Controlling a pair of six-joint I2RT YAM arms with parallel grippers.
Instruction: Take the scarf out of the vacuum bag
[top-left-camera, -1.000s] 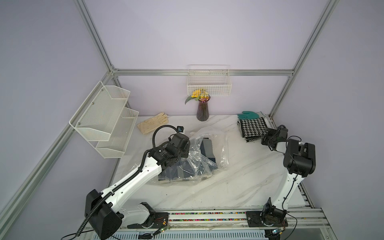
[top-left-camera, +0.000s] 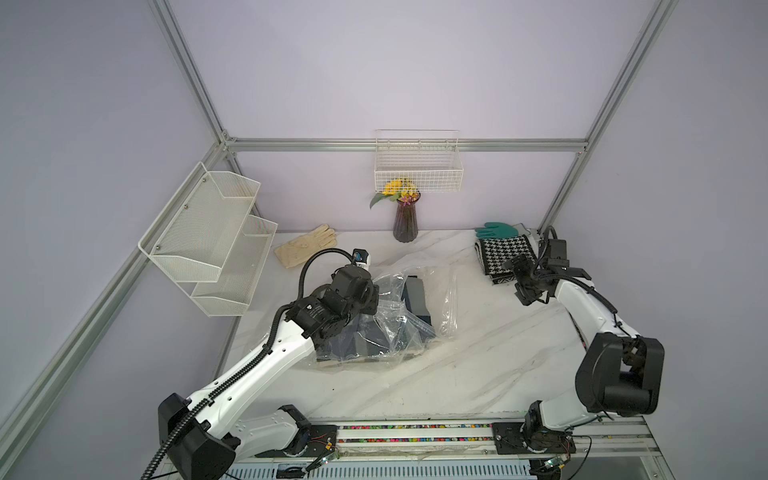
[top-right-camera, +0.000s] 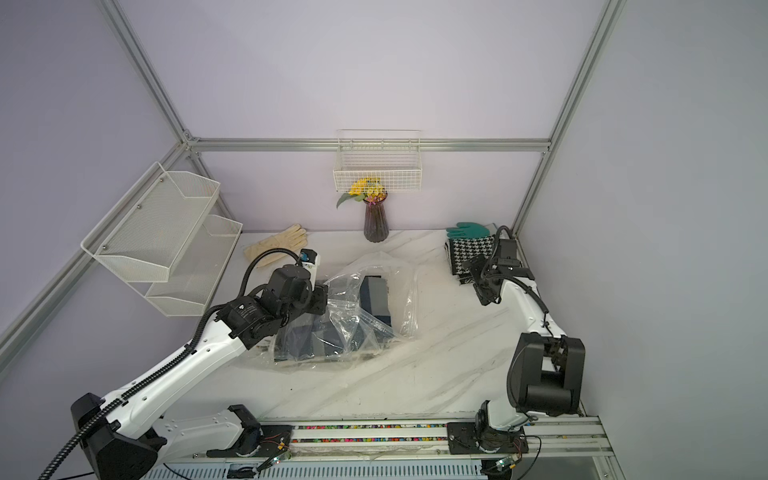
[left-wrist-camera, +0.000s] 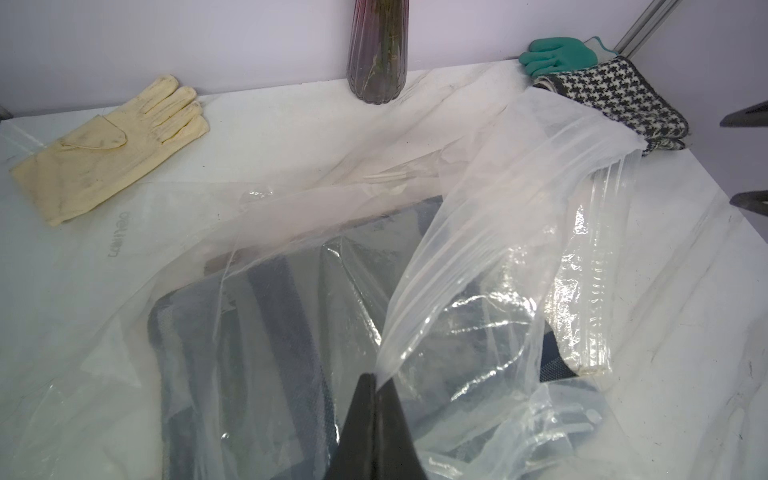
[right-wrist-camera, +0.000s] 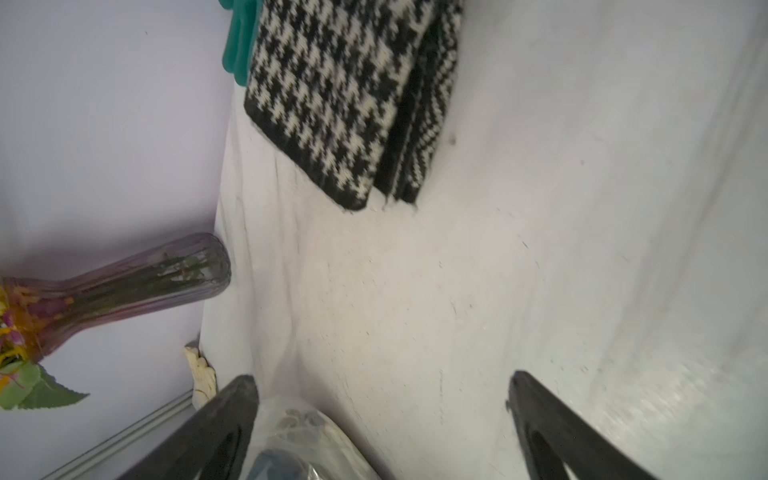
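Note:
A clear vacuum bag (left-wrist-camera: 512, 176) lies on the table, its film drawn up into a fold. At the tip of that fold my left gripper is shut, pinching the plastic. Inside the bag is the folded scarf (left-wrist-camera: 280, 320), dark blue and grey in stripes, seen through the film; its right end (top-left-camera: 416, 297) lies toward the bag's opening. Over the table's right side, well apart from the bag, my right gripper stands open and empty. Its fingers (left-wrist-camera: 748, 117) also show at the right edge of the left wrist view.
A houndstooth cloth (right-wrist-camera: 336, 88) and a green glove (left-wrist-camera: 560, 54) lie at the back right. A flower vase (top-left-camera: 405, 221) stands at the back wall, a beige glove (left-wrist-camera: 120, 144) to its left. Bare table lies right of the bag and along the front.
The right gripper has come a little left, near the houndstooth cloth. The left arm and the bag have barely moved.

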